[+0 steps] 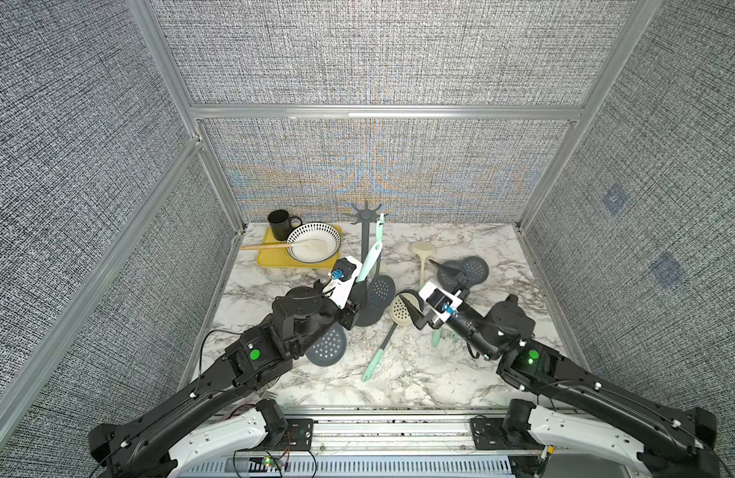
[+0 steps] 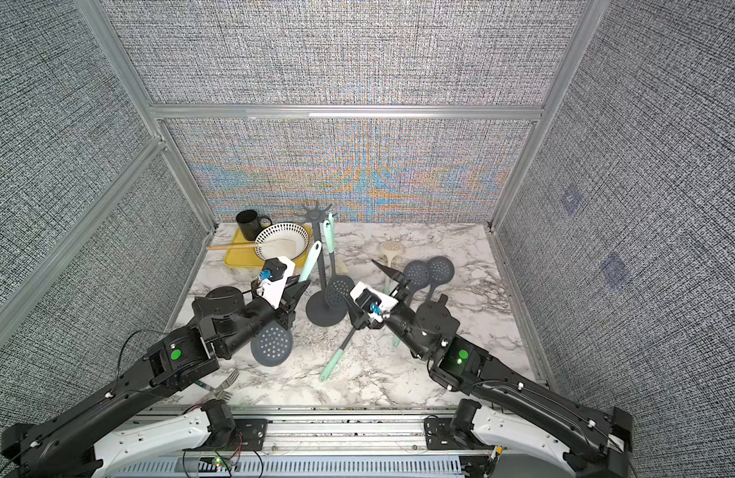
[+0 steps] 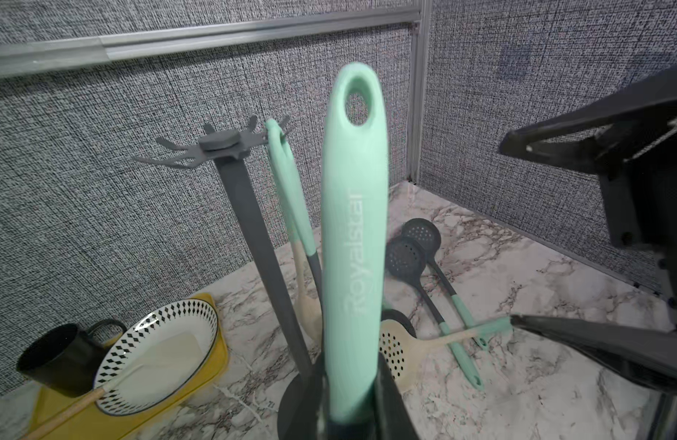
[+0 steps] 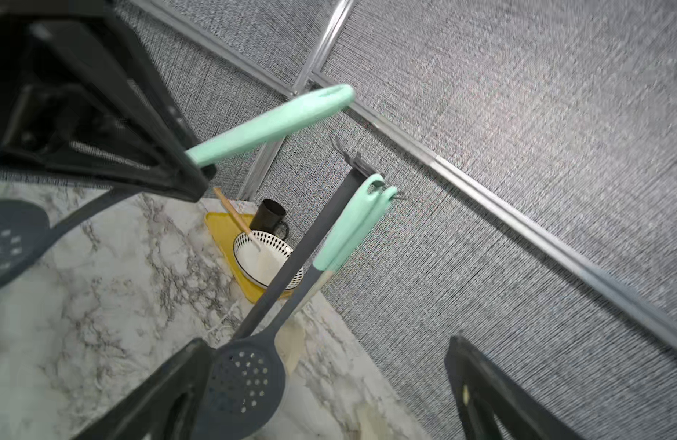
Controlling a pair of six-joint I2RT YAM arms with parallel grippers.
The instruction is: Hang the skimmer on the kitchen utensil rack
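My left gripper (image 1: pixel 355 301) is shut on the skimmer, around the lower end of its mint handle (image 3: pixel 355 220). The handle points up with its hole at the top; the dark perforated head (image 2: pixel 271 344) hangs below. The skimmer is tilted and apart from the rack. Behind it stands the dark utensil rack (image 4: pixel 309 242), its hooked top (image 3: pixel 221 141) at the far side. A mint-handled skimmer with a dark head (image 4: pixel 244 381) and a cream utensil (image 3: pixel 306 304) hang from it. My right gripper stands open, facing the rack, with nothing between its fingers.
A yellow tray (image 1: pixel 271 257) with a patterned bowl (image 1: pixel 335 236) and black mug (image 1: pixel 279 224) is at the back left. Two dark skimmers (image 1: pixel 476 269) lie right. A cream skimmer (image 1: pixel 400 309) lies in the middle. Marble surface is clear at front right.
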